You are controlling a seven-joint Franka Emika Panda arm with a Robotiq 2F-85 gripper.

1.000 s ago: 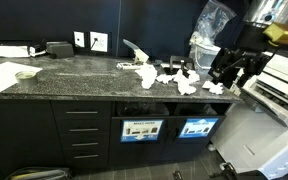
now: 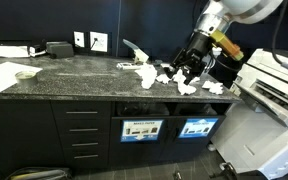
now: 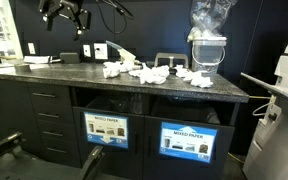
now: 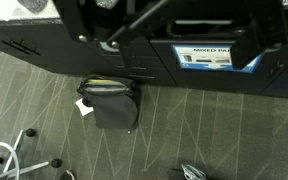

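Several crumpled white papers (image 2: 146, 75) are scattered along the dark counter (image 2: 79, 83); exterior view 2 shows more crumpled papers (image 3: 154, 75) toward the counter's right end. In exterior view 1 my gripper (image 2: 187, 68) appears in front of the papers at the right. High at the upper left of exterior view 2, the gripper (image 3: 66, 20) has its fingers spread. Looking down in the wrist view, the open gripper has nothing between its fingers; the cabinet front and floor show below. Two blue-and-white "mixed paper" signs (image 3: 107, 128) mark the cabinet openings.
A clear bag-lined bin (image 3: 208, 50) stands at the counter's back right. A flat white sheet (image 2: 1, 76) and a round container (image 2: 25, 75) lie at the left. On the carpet rests a dark bag (image 4: 111, 105). Mid-left counter is mostly clear.
My gripper has moved left and slightly down in exterior view 1, from the right side toward the papers. The papers look unmoved.
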